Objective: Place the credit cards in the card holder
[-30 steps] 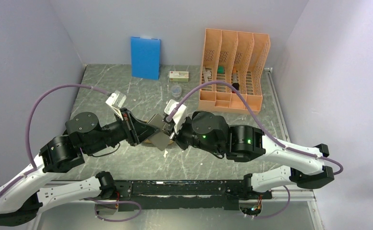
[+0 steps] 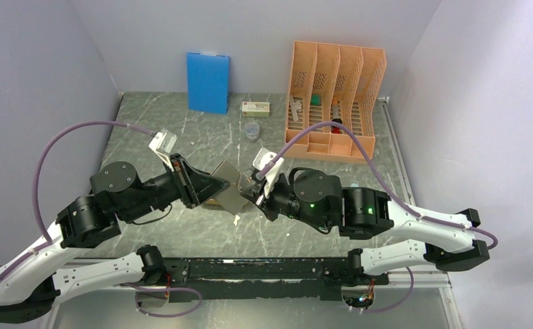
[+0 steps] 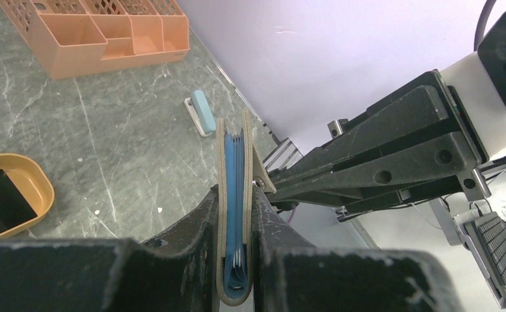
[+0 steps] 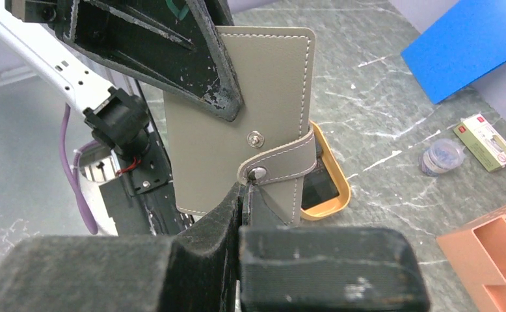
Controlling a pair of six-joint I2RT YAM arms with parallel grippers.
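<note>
A taupe card holder point(image 4: 205, 149) hangs upright above the table, with my left gripper point(image 2: 221, 186) shut on it. Edge-on in the left wrist view, its covers enclose blue sleeves point(image 3: 234, 182) with thin layers between them. The strap point(image 4: 286, 159) is unfastened: its snap stands below the holder's own metal stud point(image 4: 255, 140). My right gripper is shut, its fingertips at the strap's free end; whether they pinch it I cannot tell. Loose credit cards are not distinguishable in any view.
A yellow tray point(image 3: 39, 179) with a dark item lies beneath the holder. Further back are a peach organizer point(image 2: 329, 147), a blue board point(image 2: 207, 82), a small box point(image 2: 255, 109) and a round jar point(image 2: 251, 131). A blue stapler point(image 3: 203, 112) lies toward the right edge.
My right gripper has shifted right, away from the holder, and a wider gap shows between them. The left gripper and the holder have stayed almost still.
</note>
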